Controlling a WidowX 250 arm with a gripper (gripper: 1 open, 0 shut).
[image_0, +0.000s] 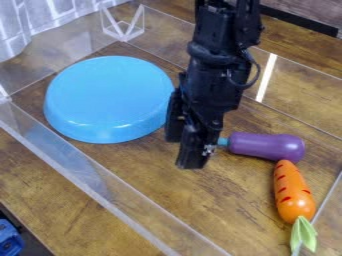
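The black gripper (190, 150) hangs low over the wooden tray floor, between a blue dome-like bowl (104, 92) on the left and a purple eggplant toy (270, 146) on the right. Its fingers point down beside the eggplant's stem end; whether they are open or shut is hard to tell. An orange carrot toy (293, 190) with a pale green top lies at the lower right.
Clear walls (67, 170) edge the tray on the left. The front middle of the wooden floor is bare, as is the area at the back right. A blue object (8, 238) lies outside at the bottom left.
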